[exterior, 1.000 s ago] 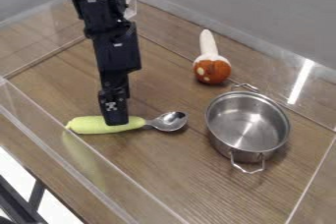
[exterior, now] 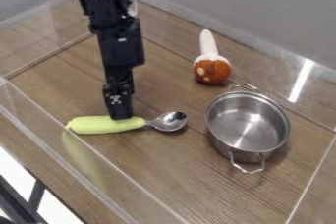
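My black gripper (exterior: pixel 117 110) reaches down from the upper left, its tips over a spoon with a pale yellow-green handle (exterior: pixel 94 124) and a metal bowl (exterior: pixel 170 121) at the right end. The spoon lies on the wooden surface. The tips are at the handle near its metal neck; whether they are open or shut on it cannot be made out.
A steel pot (exterior: pixel 247 128) with two wire handles stands to the right. A brown-orange object with a white handle (exterior: pixel 211 66) lies at the back. Pale walls and edges bound the wooden surface (exterior: pixel 184 179), whose front middle is clear.
The gripper has moved slightly to the right and up over the spoon's handle. The spoon, pot and object at the back look unmoved.
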